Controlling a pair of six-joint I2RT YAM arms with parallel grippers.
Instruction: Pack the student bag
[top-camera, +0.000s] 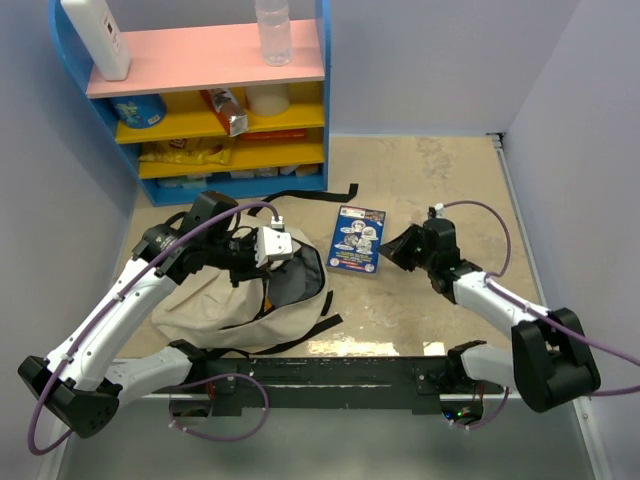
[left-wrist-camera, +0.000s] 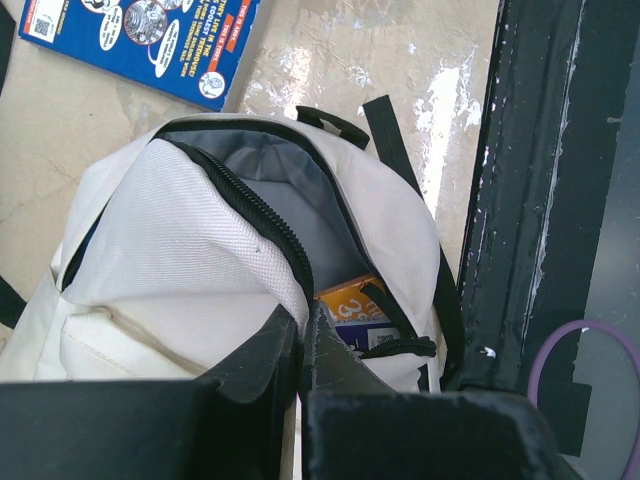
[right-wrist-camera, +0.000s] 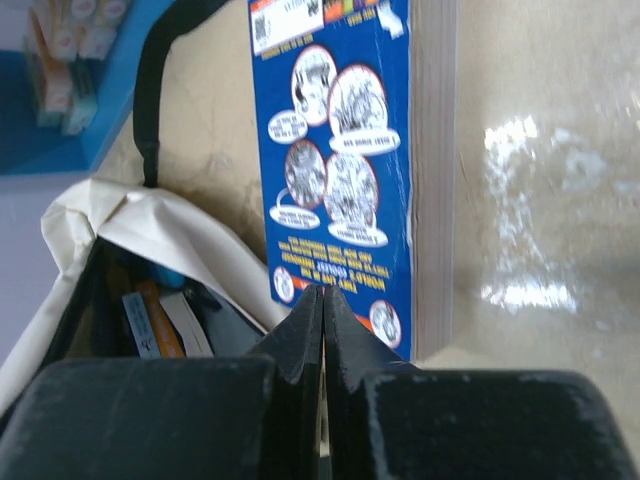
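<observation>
A thick blue book (top-camera: 356, 240) lies flat on the table, slightly turned, just right of the bag. My right gripper (top-camera: 390, 253) is off the book's right side; in the right wrist view its fingertips (right-wrist-camera: 310, 320) are together with nothing between them, and the book (right-wrist-camera: 335, 150) lies beyond them. The cream bag (top-camera: 225, 310) gapes at its dark opening. At the bag's mouth, my left gripper (top-camera: 270, 270) is shut on its zippered edge (left-wrist-camera: 255, 210). Inside the bag sits an orange and purple box (left-wrist-camera: 358, 312).
A blue shelf (top-camera: 325, 100) with snacks, a bottle (top-camera: 273, 32) and other goods stands behind the bag. Black straps (top-camera: 315, 195) trail from the bag. Bare table (top-camera: 440, 170) surrounds the right arm, with a wall at far right.
</observation>
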